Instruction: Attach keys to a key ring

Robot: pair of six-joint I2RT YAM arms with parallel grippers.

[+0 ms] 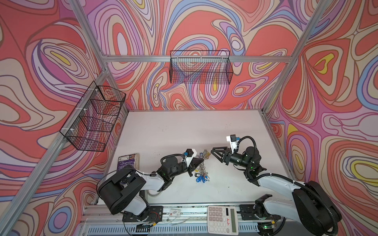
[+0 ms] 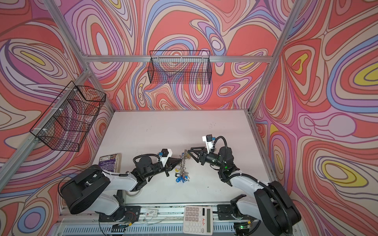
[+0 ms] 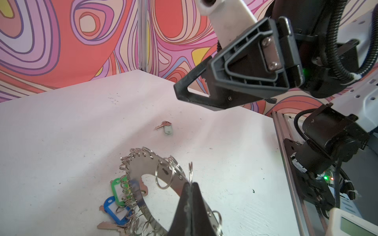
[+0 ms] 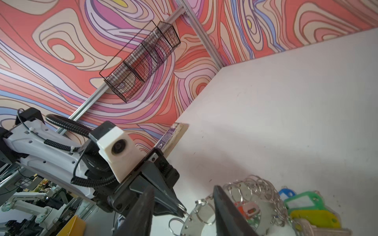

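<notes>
A large metal key ring, a curved band strung with several small wire rings, is held above the table. My left gripper is shut at its upper part, with a thin wire loop showing at the tips. Several tagged keys hang from it: a blue tag, a green tag and, in the right wrist view, a yellow tag. To the right, my right gripper stands open; its blurred fingers hold nothing, with the ring beyond them. A loose key with a pale tag lies on the table.
A purple-labelled box lies at the table's left side. The calculator sits beyond the front edge. Wire baskets hang on the frame at the back and left. The back of the table is bare.
</notes>
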